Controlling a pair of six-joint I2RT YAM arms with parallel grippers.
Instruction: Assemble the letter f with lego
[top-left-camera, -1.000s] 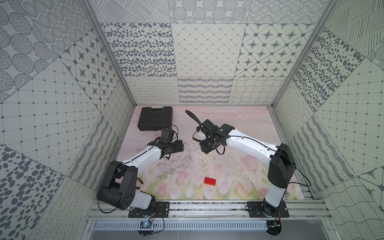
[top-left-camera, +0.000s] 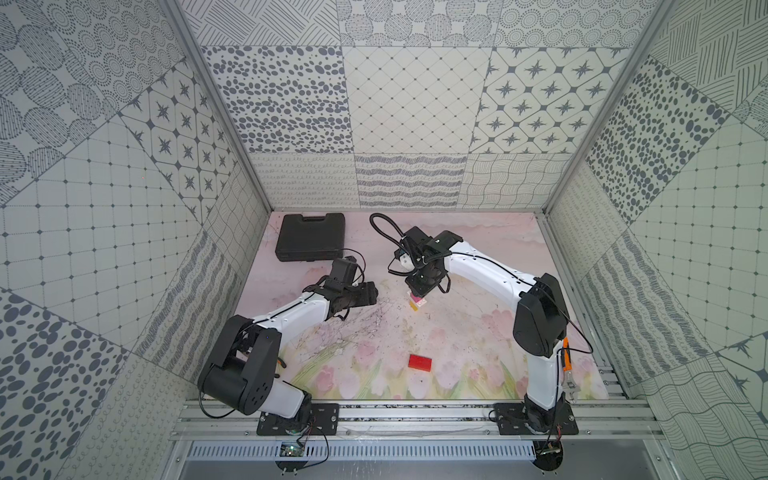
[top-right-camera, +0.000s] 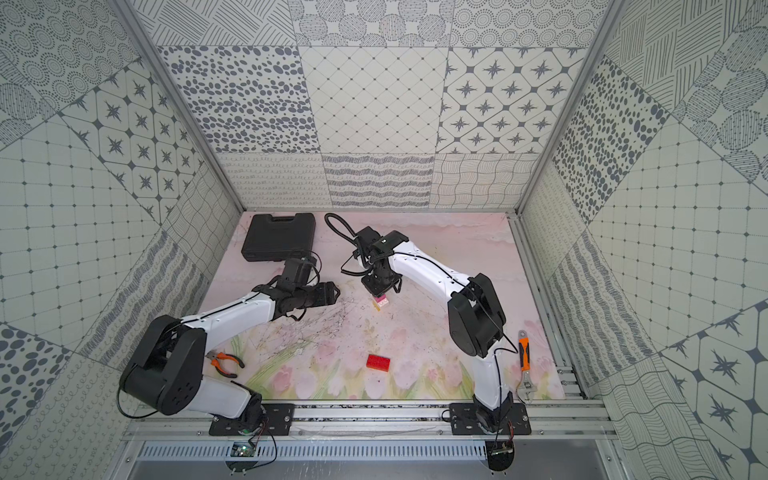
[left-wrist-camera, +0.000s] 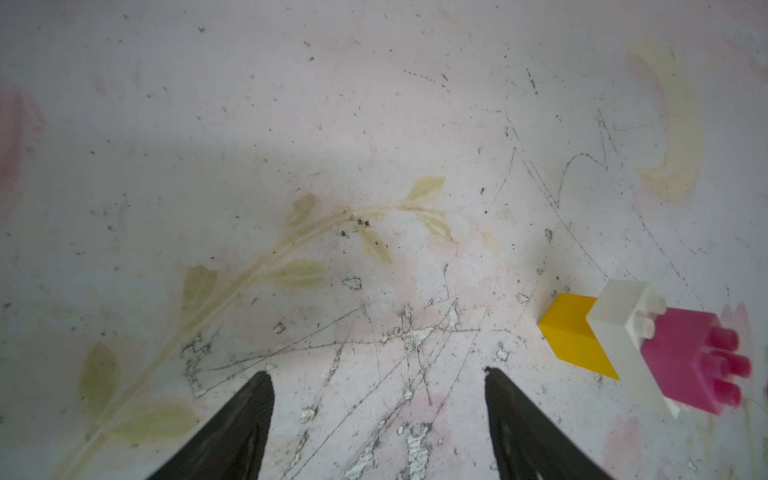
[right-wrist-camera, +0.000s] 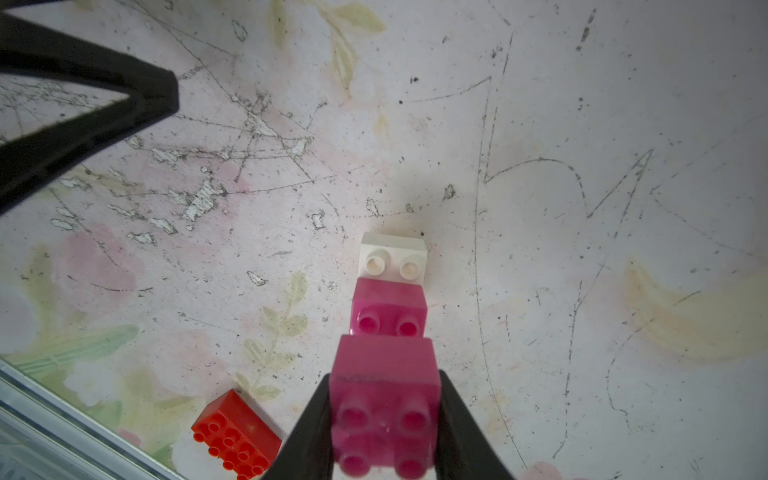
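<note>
A small stack of a yellow brick (left-wrist-camera: 573, 332), a white brick (left-wrist-camera: 628, 336) and a pink brick (left-wrist-camera: 684, 360) stands on the table. My right gripper is shut on another pink brick (right-wrist-camera: 385, 376), which looms over the stack. Whether the two pink bricks touch cannot be told. To the left of the stack my left gripper is open, with bare table between its fingers. Its dark tip also enters the right wrist view at upper left. A red brick (top-left-camera: 420, 362) lies apart, towards the front edge.
A black case (top-left-camera: 310, 237) lies at the back left. Orange-handled pliers (top-right-camera: 225, 364) rest beside the left arm's base, and an orange-handled tool (top-right-camera: 525, 356) at the right edge. Table behind and right of the stack is clear.
My right gripper has risen and shifted back, uncovering the stack's yellow and pink parts. The left gripper has edged right towards the stack. The red brick has stayed put.
</note>
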